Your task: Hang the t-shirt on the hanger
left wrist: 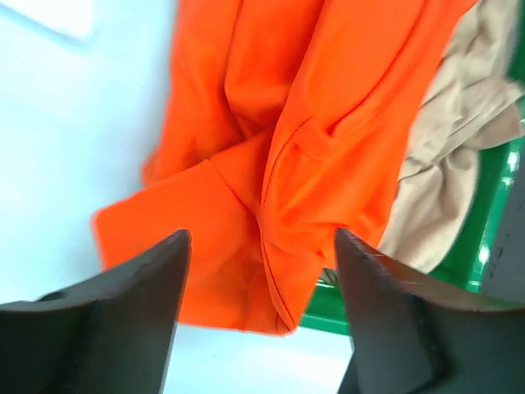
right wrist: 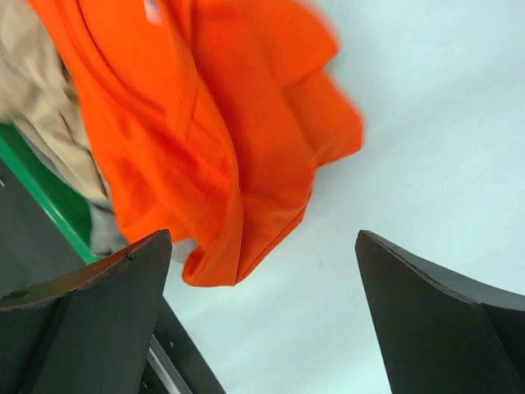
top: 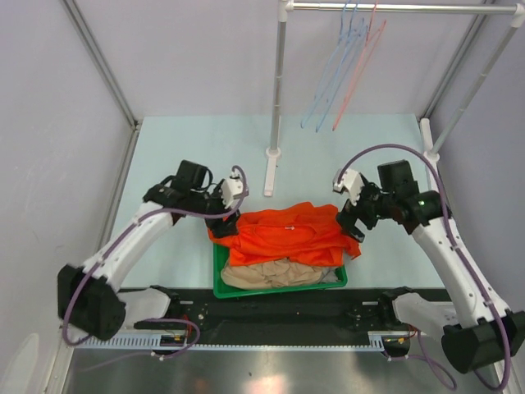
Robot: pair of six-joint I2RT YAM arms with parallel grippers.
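The orange t-shirt (top: 287, 238) lies crumpled across the green bin (top: 279, 289), its ends spilling onto the table at both sides. My left gripper (top: 225, 226) is above the shirt's left end, its fingers apart with cloth below them in the left wrist view. My right gripper (top: 351, 227) stands open just beside and above the right end, nothing between its fingers in the right wrist view. Blue hangers (top: 326, 78) and a pink hanger (top: 357, 74) hang from the rail at the top.
Beige and grey cloths (top: 271, 272) lie in the bin under the shirt. The white rack's posts (top: 275, 98) and feet stand on the pale table (top: 172, 148), which is clear at the back and left.
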